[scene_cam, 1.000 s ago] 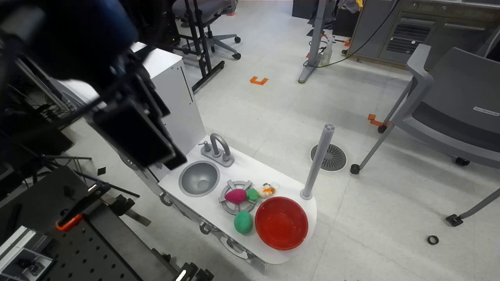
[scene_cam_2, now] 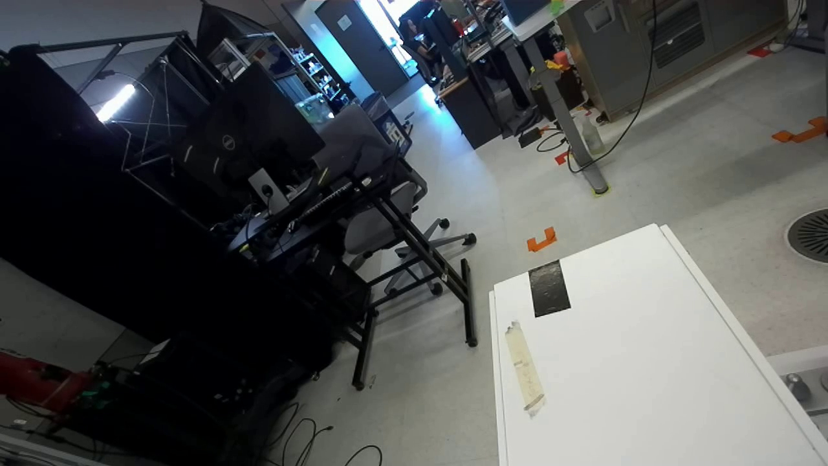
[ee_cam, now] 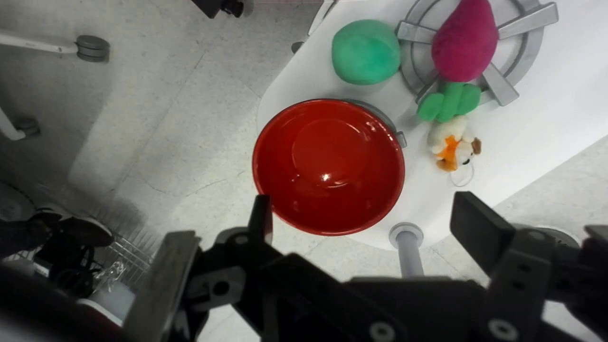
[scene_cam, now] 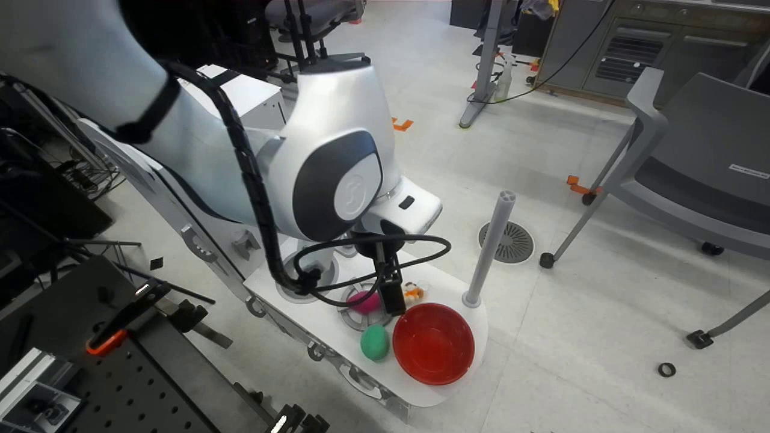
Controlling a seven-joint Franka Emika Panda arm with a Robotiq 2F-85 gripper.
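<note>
A red bowl (ee_cam: 329,165) sits on the white toy counter (scene_cam: 351,338), empty as seen from the wrist. Beside it lie a round green plush (ee_cam: 365,52) and a small white-and-orange plush animal (ee_cam: 450,143). The pink beet-like plush with green leaves (ee_cam: 464,42) rests across a grey burner (ee_cam: 527,19). My gripper stands open above the counter, its fingers (ee_cam: 479,231) wide apart and nothing between them. In exterior view 1 it appears over the burner and plush animal, near the bowl's edge, hiding part of the pink plush.
A grey upright post (scene_cam: 492,249) rises from the counter's corner near the bowl. The sink is mostly hidden by my arm (scene_cam: 332,159). Open floor (scene_cam: 577,346) lies beyond the counter, with a grey chair (scene_cam: 711,159) farther off.
My arm has swung from the upper left to over the counter, lowering toward the burner and bowl. It now covers the faucet and most of the sink. The toys and bowl have not moved.
</note>
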